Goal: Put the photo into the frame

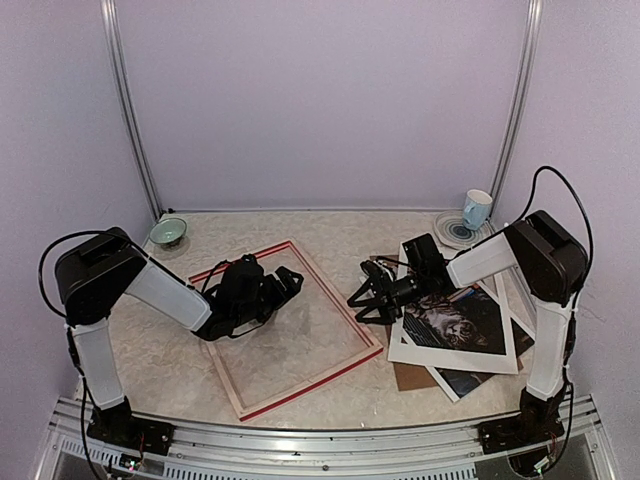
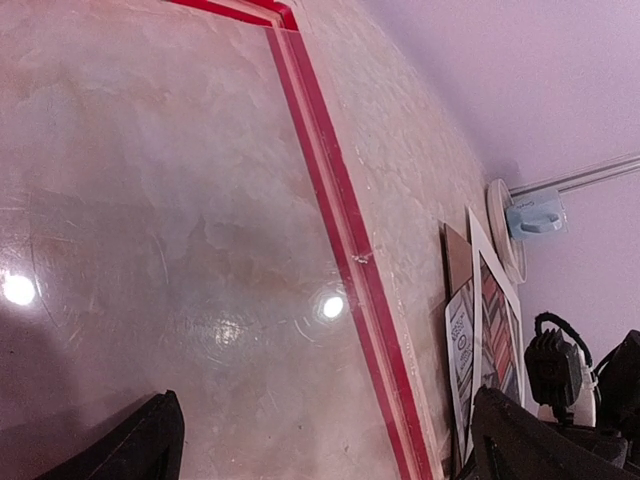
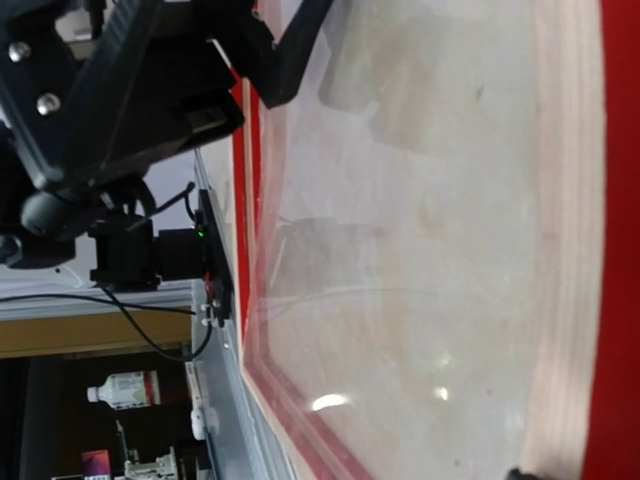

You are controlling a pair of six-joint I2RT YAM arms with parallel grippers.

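The red-edged frame (image 1: 318,385) lies flat on the table with a clear pane inside it. Over its pane hovers my left gripper (image 1: 290,280), its dark fingers (image 2: 130,445) wide apart and nothing between them. To the right, a white-bordered photo (image 1: 455,335) with a dark picture rests on other sheets. My right gripper (image 1: 368,303) is beside the frame's right edge, left of the photo, with fingers spread and no object seen between them. In the right wrist view, the frame's red border (image 3: 620,250) fills the right side; that gripper's own fingers are almost wholly out of view.
Beneath the photo, a brown board (image 1: 412,377) and another dark print (image 1: 462,383) stick out. A blue mug (image 1: 477,209) and a round plate (image 1: 456,232) stand at the back right. A green bowl (image 1: 168,233) sits at the back left. Bare table lies behind the frame.
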